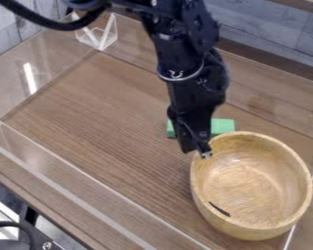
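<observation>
My black gripper (199, 143) hangs over the middle right, just above the back-left rim of a round beige bowl (250, 190). Its fingers look shut, with nothing visible between them. A green block (222, 126) lies behind the bowl, partly hidden by the gripper. A small dark thin object (219, 208) lies inside the bowl at the lower left.
The wooden table (81, 127) is clear on the left. A clear plastic object stands at the back left, near the edge. A dark cable or hose is at the bottom-left corner, and a wall runs along the back.
</observation>
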